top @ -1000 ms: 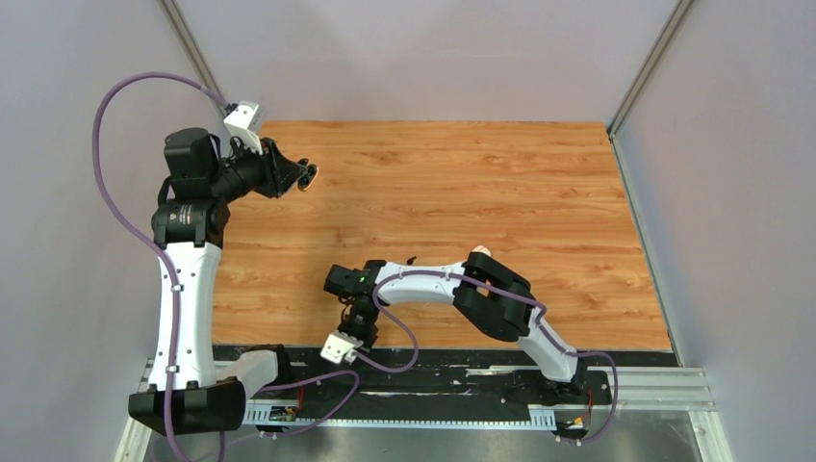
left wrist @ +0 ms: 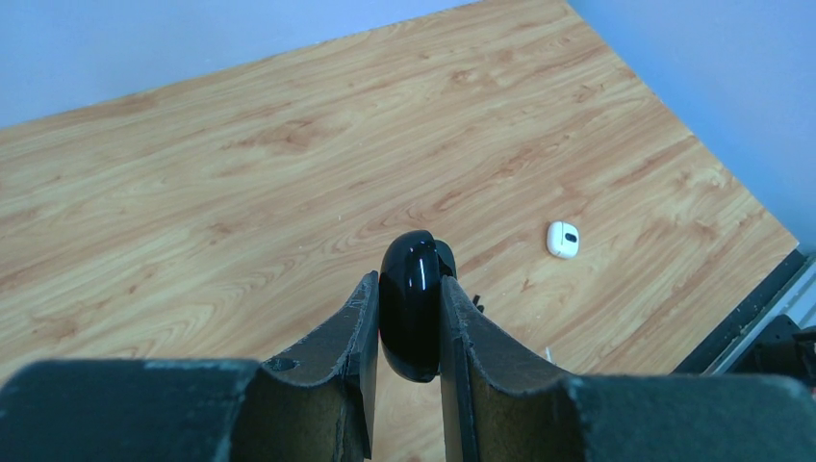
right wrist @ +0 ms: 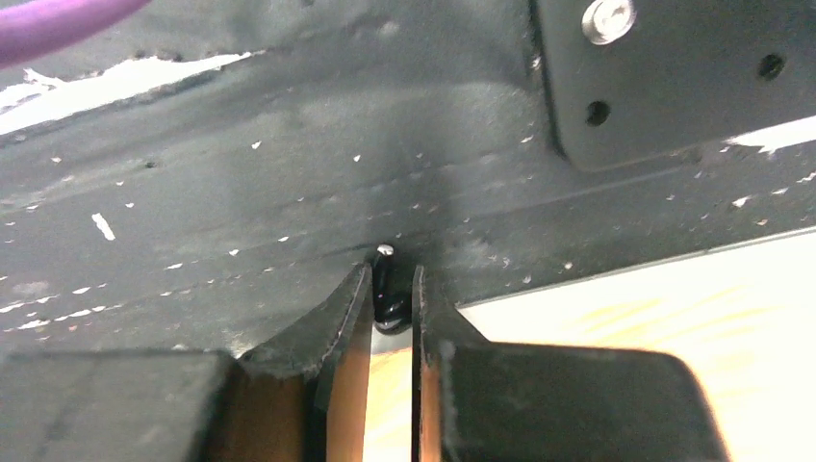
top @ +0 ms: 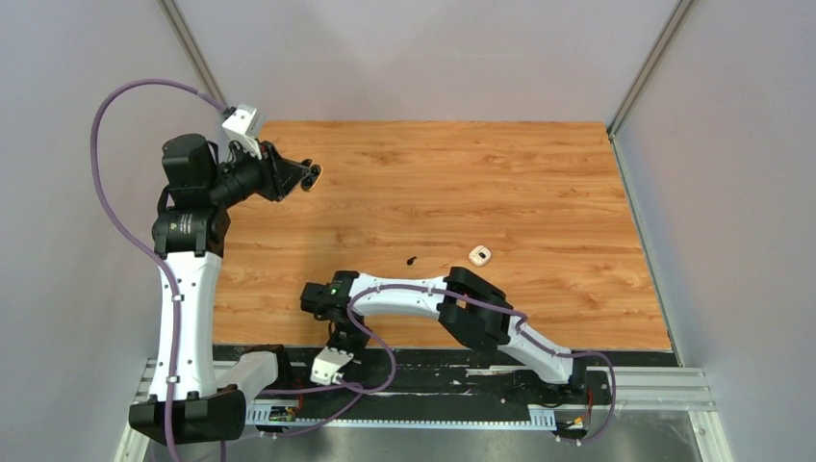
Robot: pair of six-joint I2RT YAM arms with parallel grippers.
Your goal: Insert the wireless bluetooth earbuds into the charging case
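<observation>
A dark charging case point(top: 311, 176) is held at the upper left by my left gripper, which is shut on it. My right gripper points down at the black edge strip at the table's front, part open, with a small glossy black earbud point(right wrist: 390, 310) between or just beyond its fingertips; whether it grips it I cannot tell. A small dark piece point(top: 411, 260), perhaps the other earbud, lies on the middle of the table.
A small white square object point(top: 480, 255) lies right of centre on the wooden table point(top: 452, 173). The back half of the table is clear. Purple cables hang along both arms.
The right arm has moved left and toward the front edge, uncovering the white object. The left arm has shifted very slightly, still holding the case.
</observation>
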